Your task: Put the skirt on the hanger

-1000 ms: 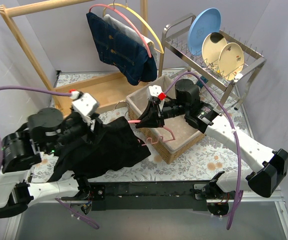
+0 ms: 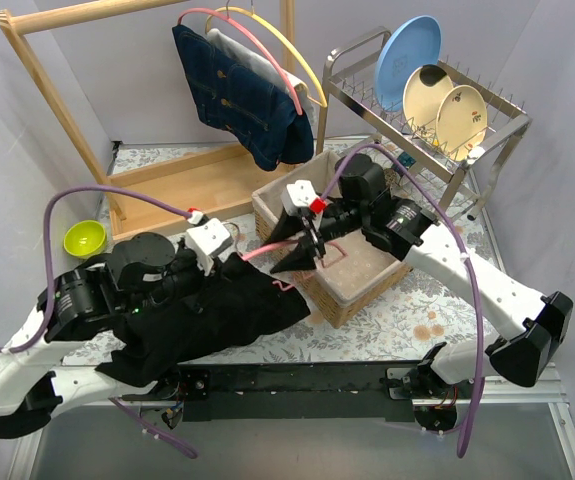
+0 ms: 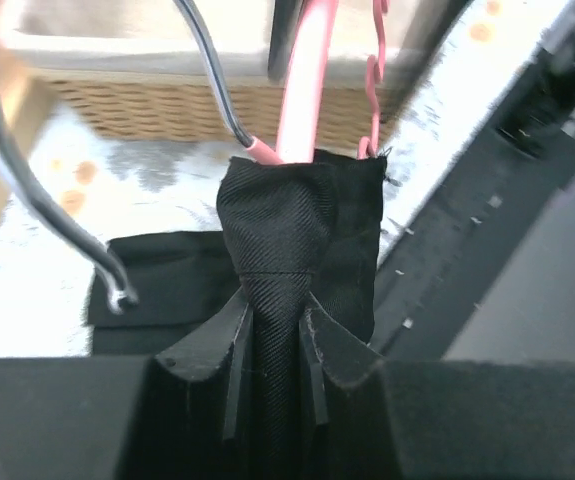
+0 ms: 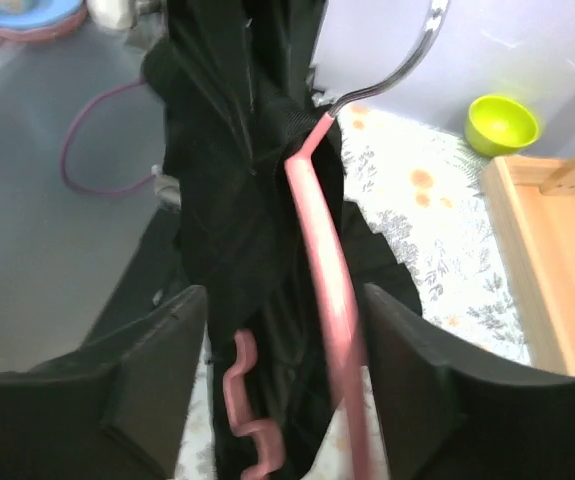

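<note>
A black skirt (image 2: 257, 315) hangs below my left gripper (image 2: 207, 275). In the left wrist view, my left gripper is shut on its bunched fabric (image 3: 277, 210), which wraps over a pink hanger (image 3: 304, 90) with a metal hook. My right gripper (image 2: 292, 240) is part open around the hanger's pink bar. In the right wrist view, the bar (image 4: 322, 250) runs from the skirt (image 4: 217, 200) down between the fingers of my right gripper, with clear space beside it.
A wooden rack (image 2: 57, 90) at the back holds jeans and other hangers. A wicker basket (image 2: 337, 310) sits under the right arm, a dish rack (image 2: 447, 170) at back right and a green bowl (image 2: 85, 240) at left.
My left gripper has moved toward the hanger and skirt centre. My right gripper has opened around the hanger bar, its wrist shifting slightly left.
</note>
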